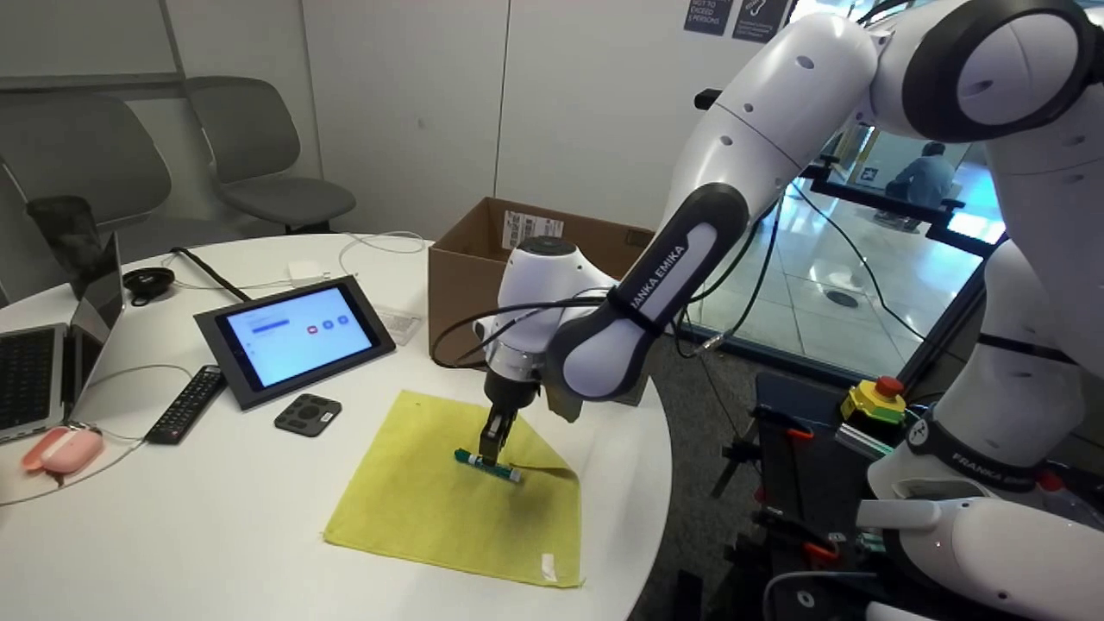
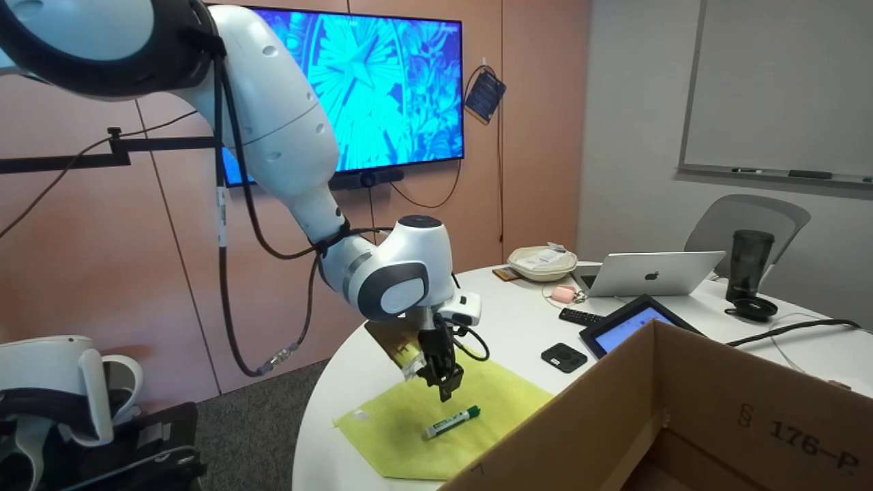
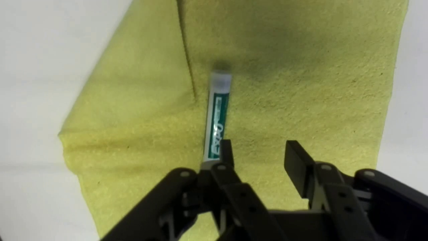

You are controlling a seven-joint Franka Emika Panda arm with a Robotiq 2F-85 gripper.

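A green and white Expo marker (image 1: 487, 466) lies on the yellow cloth (image 1: 414, 497), one corner region of which is folded over. My gripper (image 1: 492, 451) points down over the marker's middle in exterior view 1. From the other side, the marker (image 2: 451, 422) shows below and in front of the gripper (image 2: 447, 391), with cloth visible between them. The wrist view has the gripper part open, with only cloth between its fingers. There, the marker (image 3: 217, 120) runs under the left finger (image 3: 227, 154), which hides its green cap end.
An open cardboard box (image 1: 471, 295) stands behind the cloth, close to the arm. A tablet (image 1: 300, 331), a small black device (image 1: 307, 414) and a remote (image 1: 186, 404) lie to the left. The front left of the table is bare.
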